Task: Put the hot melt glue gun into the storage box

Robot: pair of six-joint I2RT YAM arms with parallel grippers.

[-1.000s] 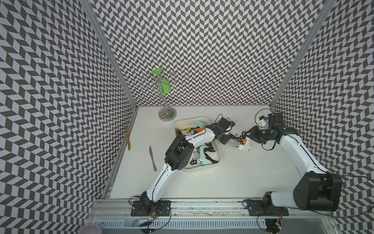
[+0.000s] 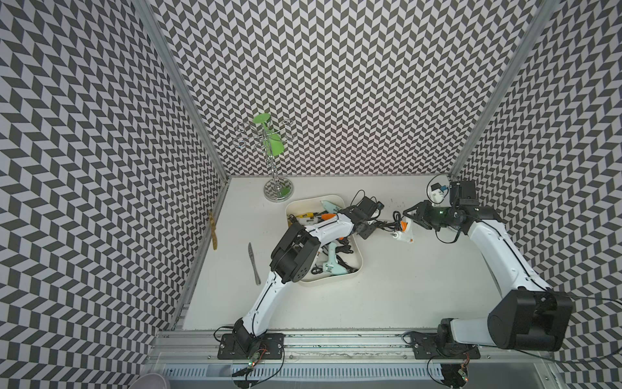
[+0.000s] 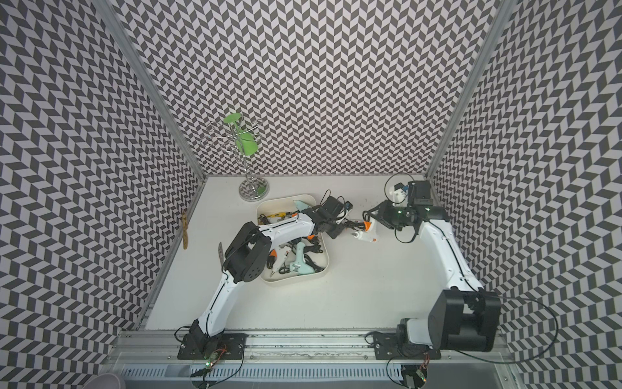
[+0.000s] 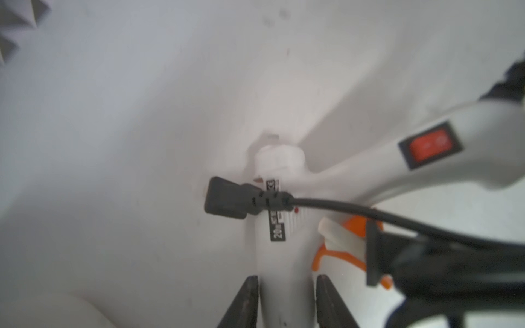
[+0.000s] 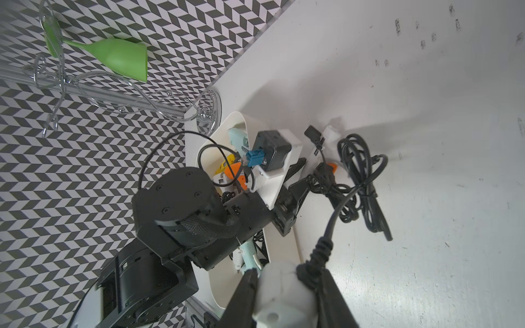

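Note:
The white glue gun (image 2: 404,234), with its orange trigger, is right of the storage box (image 2: 327,280). In the left wrist view its barrel (image 4: 285,257) lies between the fingers of my left gripper. These stand part open, close along both sides; contact cannot be told. A red switch (image 4: 431,145) marks its handle. My right gripper is shut on a white, rounded end with a black cord, which looks like the gun's handle end. A dark plug (image 4: 227,198) crosses in front of the barrel. The coiled cord (image 5: 363,183) hangs near both grippers.
Several tools, including a pale green one (image 3: 300,259), fill part of the box, under my left arm. A chrome stand with a green glass (image 2: 272,146) is behind it. A knife (image 2: 253,262) lies to the left. The front right tabletop is clear.
The box has shifted slightly left. My left gripper has moved a little left and down in the view. The glue gun and right gripper have moved slightly toward the back.

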